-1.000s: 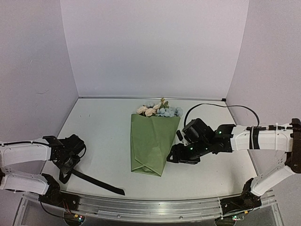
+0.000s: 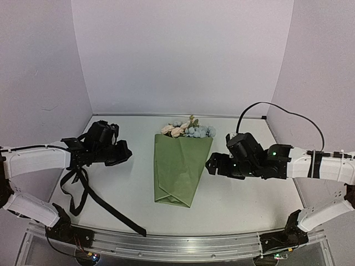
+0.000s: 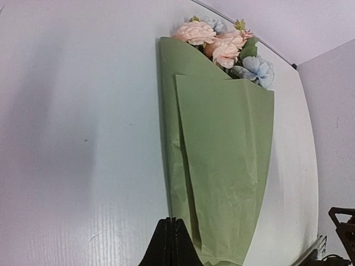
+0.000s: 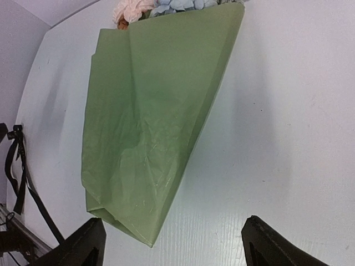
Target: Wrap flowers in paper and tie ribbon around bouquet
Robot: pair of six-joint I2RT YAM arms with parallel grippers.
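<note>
The bouquet of pale peach and blue fake flowers (image 2: 188,129) lies wrapped in green paper (image 2: 180,169) in the middle of the table, its folded lower end toward the front edge. A black ribbon (image 2: 111,209) lies loose and looped at the front left. Left of the wrap and apart from it is my left gripper (image 2: 130,153); in the left wrist view its fingers (image 3: 162,244) meet, with nothing seen between them. Just right of the paper, my right gripper (image 2: 209,165) stands with its fingers (image 4: 83,244) wide apart and only bare table and paper's lower corner in view between them.
Walls (image 2: 183,61) enclose the white table at the back and both sides. A metal rail (image 2: 177,244) runs along the front edge. Bare table shows on both sides of the bouquet.
My left gripper has moved up and right, away from the ribbon, whose looped part now shows more. My right gripper has shifted slightly up and right. The bouquet has stayed in place.
</note>
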